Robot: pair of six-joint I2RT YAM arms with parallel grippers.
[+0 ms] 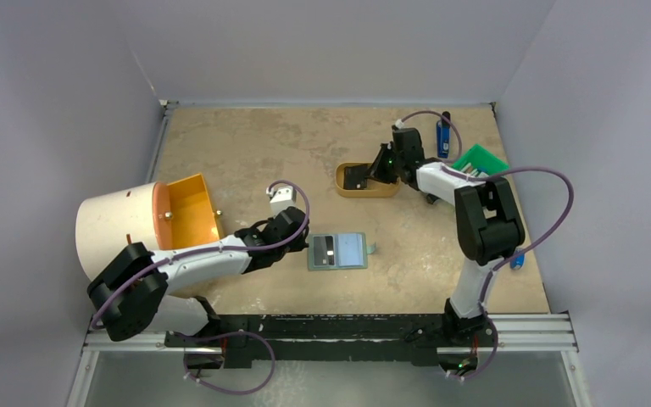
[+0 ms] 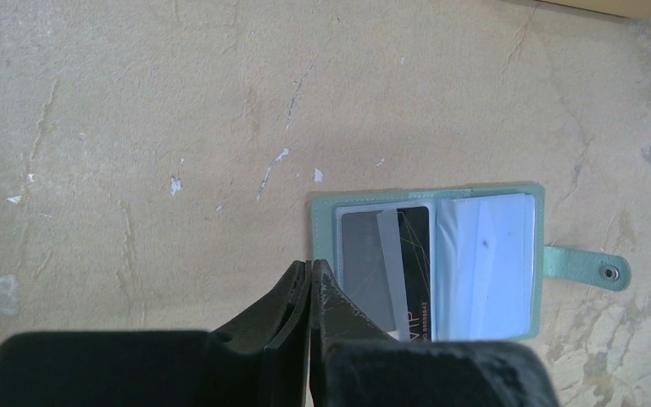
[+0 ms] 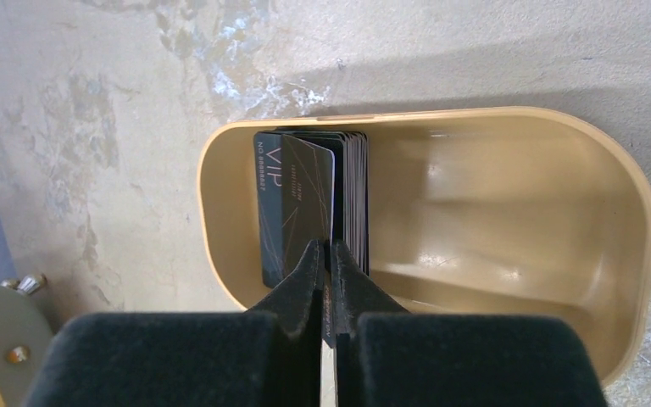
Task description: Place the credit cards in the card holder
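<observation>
A black card [image 3: 309,182] stands tilted up from the stack of cards [image 3: 357,191] at the left end of the tan tray [image 3: 509,114]. My right gripper is shut on that card's near edge, above the tray. The green card holder [image 2: 428,197] lies spread open on the table, a black card [image 2: 415,254] in its left sleeve and the right sleeve pale and clear. At the holder's left edge, in the left wrist view, my left gripper is shut with nothing seen between its fingers.
An orange drawer [image 1: 193,212] juts from a cream cylinder [image 1: 117,227] at the left. A green box [image 1: 481,159] and a blue item [image 1: 443,136] are at the back right. Bare table lies between tray and holder.
</observation>
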